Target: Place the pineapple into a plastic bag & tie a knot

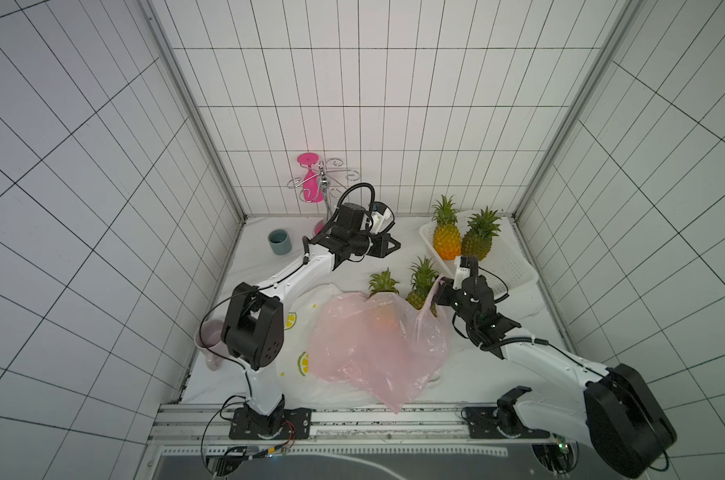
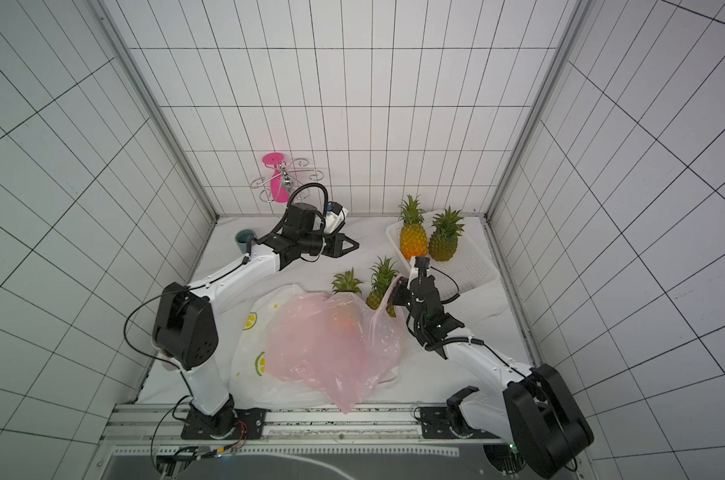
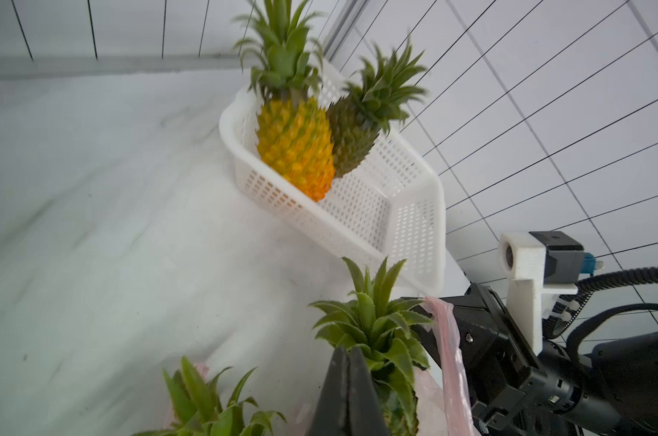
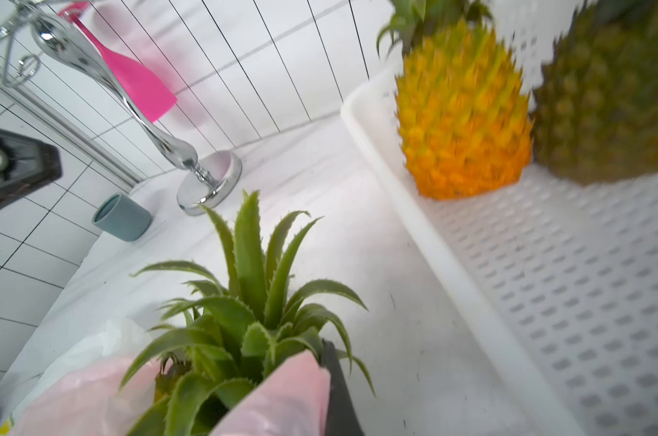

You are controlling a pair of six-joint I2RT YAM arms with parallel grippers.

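The translucent pink plastic bag [image 1: 362, 344] lies spread over the front middle of the table. Two pineapples are at its far edge: one [image 1: 423, 285] stands at the right with its crown clear, the other's crown [image 1: 383, 281] pokes out further left. My right gripper [image 1: 441, 293] is shut on a pulled-up corner of the bag, its pink film [image 4: 292, 396] bunched at the fingers. My left gripper [image 1: 396, 245] hovers beyond the bag, its fingertips [image 3: 347, 378] pressed together with nothing between them; the bag's edge is clear of it.
At the back right, a white basket [image 1: 516, 276] holds a yellow-orange pineapple [image 1: 446, 240] and a green one [image 1: 478, 240]. A chrome stand [image 4: 154, 138], a teal cup [image 1: 280, 241] and a mauve mug [image 1: 210, 334] are at the left. Bare table lies between stand and basket.
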